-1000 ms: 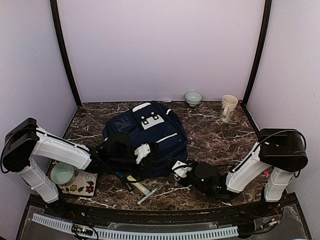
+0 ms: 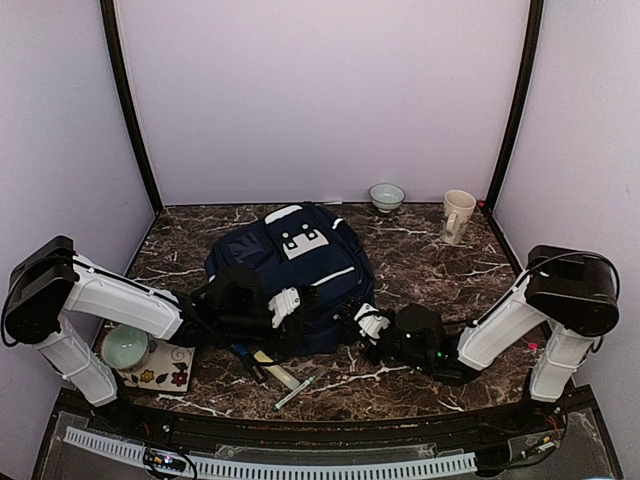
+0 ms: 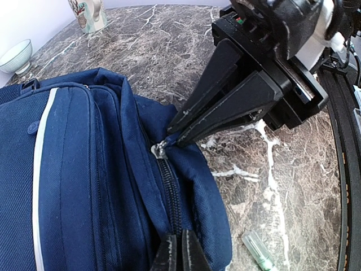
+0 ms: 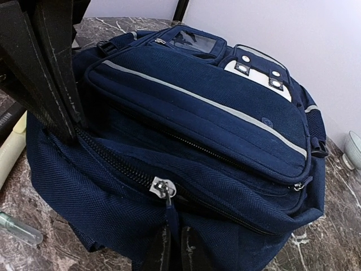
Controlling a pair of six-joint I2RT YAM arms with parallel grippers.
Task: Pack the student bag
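Observation:
The navy backpack (image 2: 310, 262) lies on the dark marbled table, its long black zipper (image 3: 170, 192) running closed between the two grippers in the left wrist view. A silver slider (image 4: 163, 187) with a blue pull tab (image 4: 171, 217) sits on that zipper. My right gripper is shut on the pull tab, its fingertips close beside the slider. At the other end of the visible zipper, my left gripper is shut on the bag's zipper edge. How much fabric it pinches is hidden.
A clear tube (image 3: 259, 251), a pale stick-like item (image 2: 277, 370) and a dark item (image 2: 249, 363) lie before the bag. A bowl (image 2: 126, 347) rests on a flowered board (image 2: 170, 375) at left. Another bowl (image 2: 387, 197) and a mug (image 2: 457, 217) stand at the back right.
My right gripper has moved down and toward the back. The left gripper has kept its place.

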